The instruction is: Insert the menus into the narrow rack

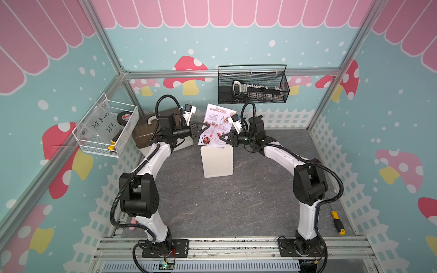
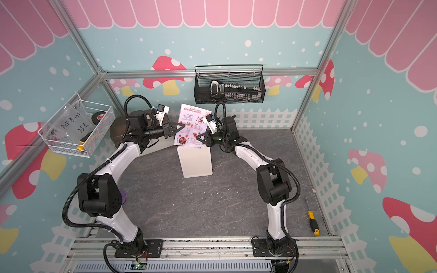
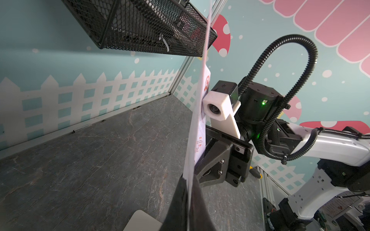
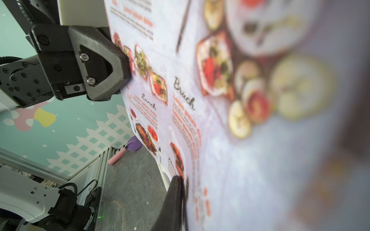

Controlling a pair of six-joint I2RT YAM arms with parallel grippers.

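Note:
The menu (image 1: pixel 212 119), a pale sheet with red print and food pictures, stands steeply behind the white narrow rack (image 1: pixel 217 161). Its lower edge meets the rack's back edge in the top views; whether it is inside the slot cannot be told. My left gripper is shut on the menu's left side, with the thin sheet running edge-on between its fingers. At the lower right side of the sheet is my right gripper (image 1: pixel 220 137). In the right wrist view, a dark finger (image 4: pixel 172 204) lies close against the printed face; the gap between the fingers is hard to make out.
A black mesh basket (image 1: pixel 253 93) hangs on the back wall, close above the menu's right. A brown case (image 1: pixel 148 129) stands behind the left arm. Floor before the rack is clear; a yellow-black screwdriver (image 1: pixel 337 223) lies far right.

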